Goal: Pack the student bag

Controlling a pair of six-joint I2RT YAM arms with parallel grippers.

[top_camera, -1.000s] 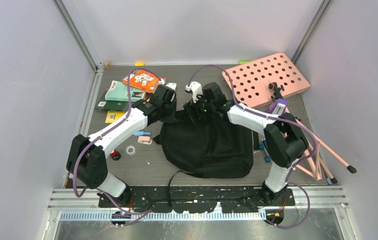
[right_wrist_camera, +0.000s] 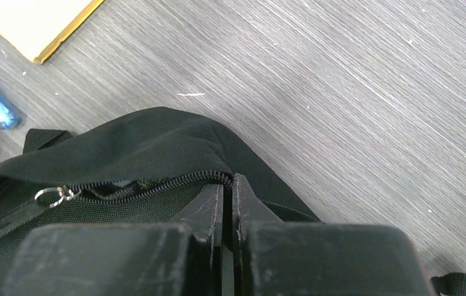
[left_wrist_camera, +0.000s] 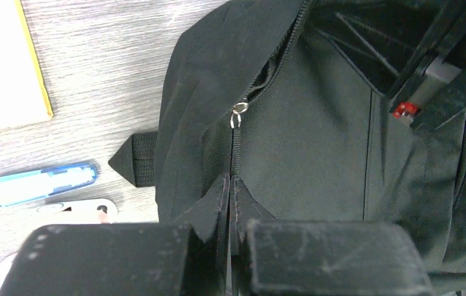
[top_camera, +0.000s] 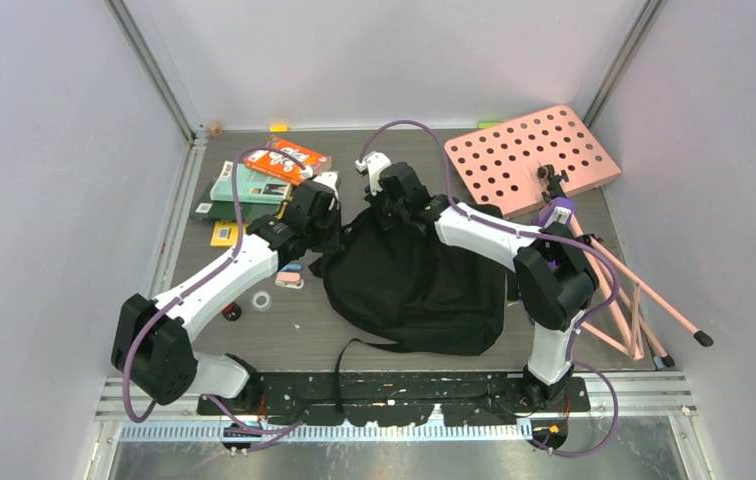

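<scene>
The black bag [top_camera: 414, 290] lies spread over the middle of the table. Along its upper edge a zipper [right_wrist_camera: 181, 179] runs, with a metal pull [left_wrist_camera: 237, 116] on it. My left gripper is shut over the bag's left part, its tips just below the pull; nothing shows clearly between them. The fingers of my right gripper are shut on the bag's zipper edge, at some distance from the pull. Books [top_camera: 259, 187] are stacked at the back left. A blue marker [left_wrist_camera: 45, 183] and a pink-and-white stapler [top_camera: 290, 280] lie beside the bag.
A roll of tape [top_camera: 262, 300] and a dark round item [top_camera: 232, 311] rest at the left. A pink perforated board [top_camera: 534, 160] with folded legs [top_camera: 624, 270] takes up the right side. Bare table [top_camera: 294, 335] shows at the front left.
My left gripper has shifted slightly left and toward the front. My right gripper has moved left along the bag's top edge. The bag looks nearly unchanged.
</scene>
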